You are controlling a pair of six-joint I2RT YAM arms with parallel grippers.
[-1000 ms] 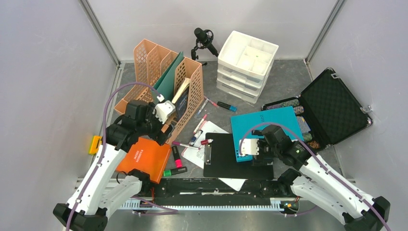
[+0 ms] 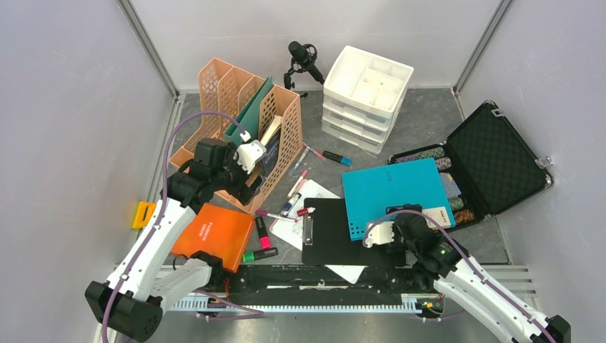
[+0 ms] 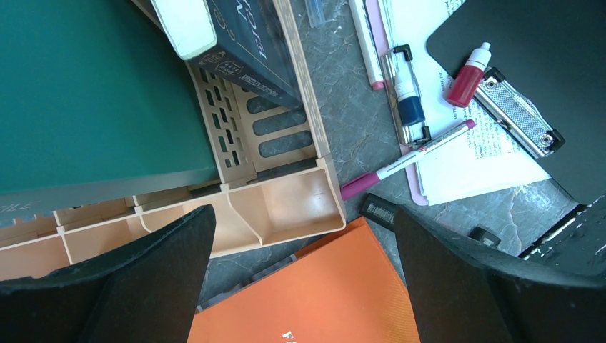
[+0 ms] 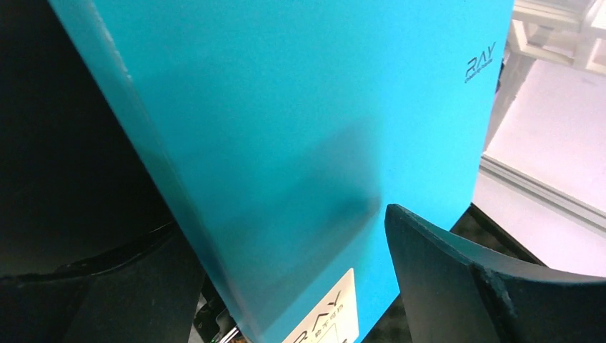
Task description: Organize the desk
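Note:
My left gripper hangs open above the front compartments of the peach organizer (image 3: 286, 204), which holds a green folder (image 3: 86, 93) and a dark box (image 3: 250, 43). The orange folder (image 2: 214, 236) lies in front. My right gripper is open low over the near left edge of the cyan folder (image 2: 393, 186), its left finger by that edge. The folder rests partly on the open black case (image 2: 500, 164). A black clipboard (image 2: 336, 229), papers (image 3: 486, 164), pens (image 3: 368, 182), markers (image 2: 261, 232) and a red bottle (image 3: 468, 78) lie in the middle.
A white drawer unit (image 2: 364, 93) stands at the back right, with a microphone (image 2: 300, 61) beside it. Walls enclose both sides and the back. Some bare desk (image 2: 429, 114) shows right of the drawers.
My right gripper has moved lower and closer to the cyan folder, shifting toward its near edge.

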